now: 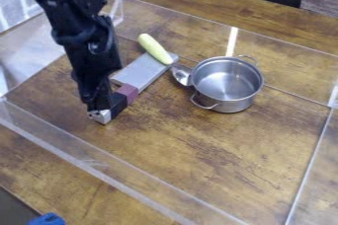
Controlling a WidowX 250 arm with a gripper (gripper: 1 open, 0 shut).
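Note:
The black gripper hangs over the left part of the wooden table, just left of and above the near end of a long grey, purple and black bar. Whether its fingers are open or shut is hard to make out. A pale yellow-green vegetable-like object lies at the far end of the bar. A steel pot with side handles stands to the right, a silvery object beside its left side.
Clear plastic walls border the work area. The front middle and right of the wooden table are free. A blue object sits at the lower left, outside the walls.

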